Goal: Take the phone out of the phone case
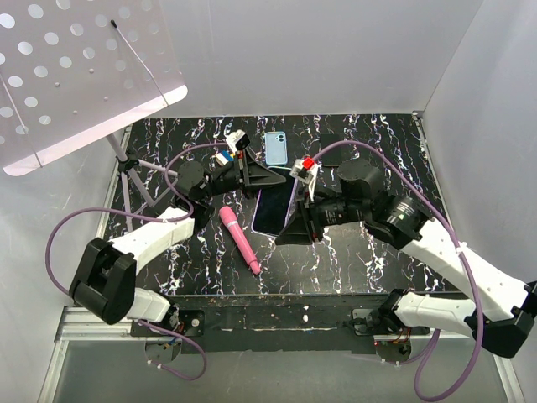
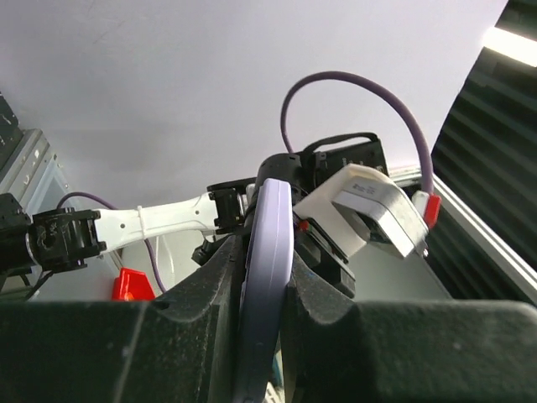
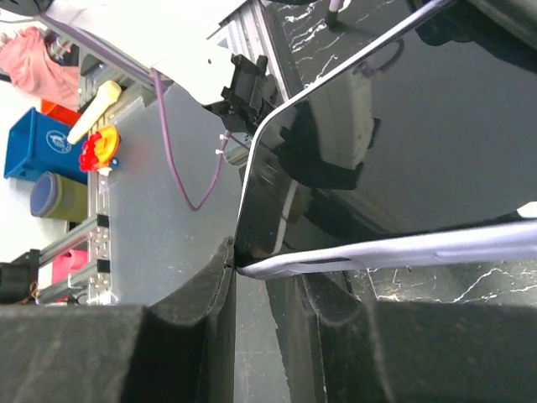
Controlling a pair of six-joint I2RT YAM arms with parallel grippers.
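Observation:
The phone (image 1: 271, 210) shows a dark, glossy screen inside a pale purple case, held off the table between both arms. In the left wrist view, the case (image 2: 270, 243) stands edge-on between the fingers of my left gripper, shut on the upper end of the cased phone. My right gripper is partly open at a lower corner of the case (image 3: 394, 253). One finger (image 3: 220, 273) touches or nearly touches that corner; a gap shows between the two fingers. Along the near edge, the case rim lies beside the screen (image 3: 403, 143); whether they are parted there, I cannot tell.
A pink microphone-like stick (image 1: 240, 240) lies left of the phone on the black marbled table (image 1: 352, 269). At the back are a light blue phone or case (image 1: 275, 149) and a dark flat item (image 1: 331, 150). The table's front right is clear.

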